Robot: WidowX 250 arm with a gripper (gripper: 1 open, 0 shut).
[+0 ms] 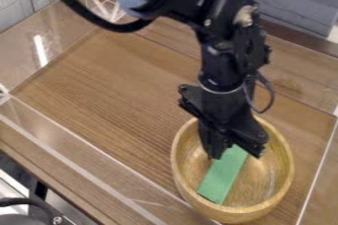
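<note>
The robot's black gripper [218, 140] hangs over a round yellow bowl [271, 194], its fingertips low at the bowl's upper left part. The gripper looks shut, and nothing shows held in it. A green rectangular block [222, 178] lies in the bowl, its upper end just below and partly behind the fingers.
A wooden tabletop [106, 101] fills most of the view, clear to the left of the arm. Pale walls or panels stand at the back. A black cable or part lies at the lower left corner.
</note>
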